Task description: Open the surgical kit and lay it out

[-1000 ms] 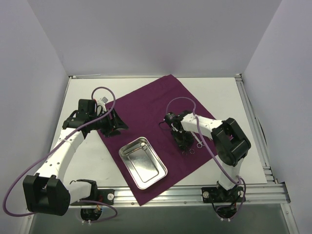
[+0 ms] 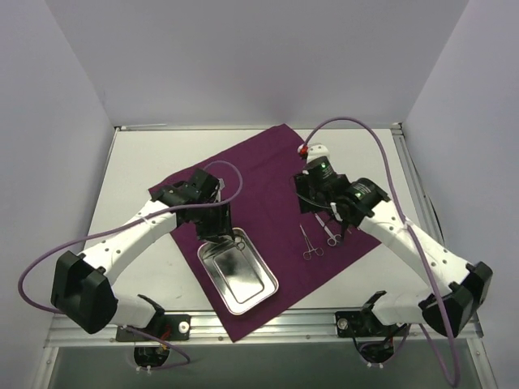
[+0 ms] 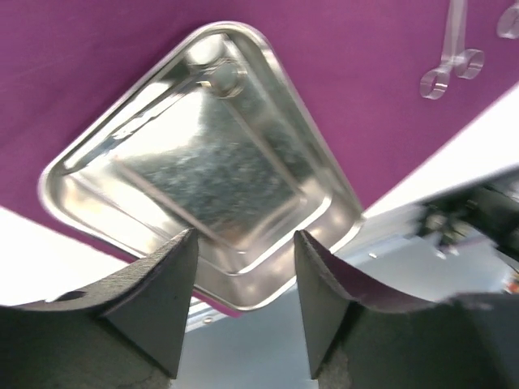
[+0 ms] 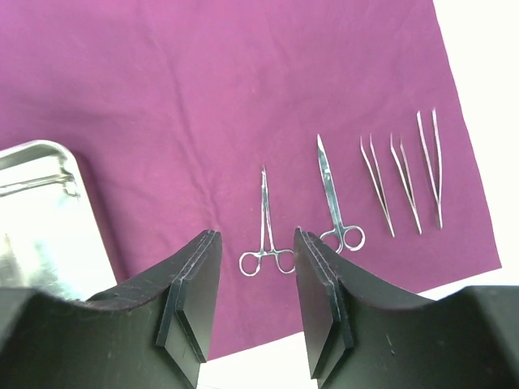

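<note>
The metal tray (image 2: 258,290) lies on the purple cloth (image 2: 261,174). Inside it, near the far end, rests a slim ringed instrument (image 3: 154,113), partly lost in glare. My left gripper is above the tray, fingers parted and empty. Over the cloth on the right, my right gripper hangs open with nothing between its fingers. Below it a clamp (image 4: 266,219) lies flat, rings toward the front. To its right come scissors (image 4: 331,190) and three tweezers, the nearest (image 4: 377,186), the middle one (image 4: 407,185) and the farthest (image 4: 431,170).
The cloth is spread out with light creases, and its middle and far parts are bare. White table (image 2: 146,146) shows around it. A metal rail (image 2: 268,326) runs along the front edge.
My left gripper has moved right, from beside the tray to over its far end. The right gripper has lifted away from the clamp toward the back right, leaving the clamp on the cloth.
</note>
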